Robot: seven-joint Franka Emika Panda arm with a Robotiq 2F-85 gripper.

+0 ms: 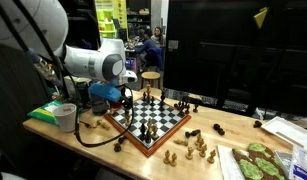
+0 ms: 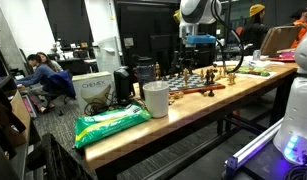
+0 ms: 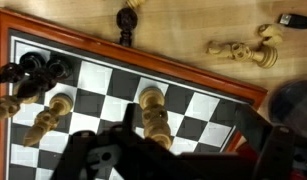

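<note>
My gripper stands open above the edge of a black-and-white chessboard with a brown wooden rim. A tall light wooden chess piece shows between its fingers in the wrist view, nearer the left one and apart from both as far as I can see. Left of it stand another light piece and a dark piece. In exterior view 1 the gripper hangs over the board's left side. How high its fingertips are above the piece is hard to tell.
Off the board lie light pieces and a dark piece. Several light pieces stand on the table in front of the board. A white cup is at the table's left, a patterned tray at the right.
</note>
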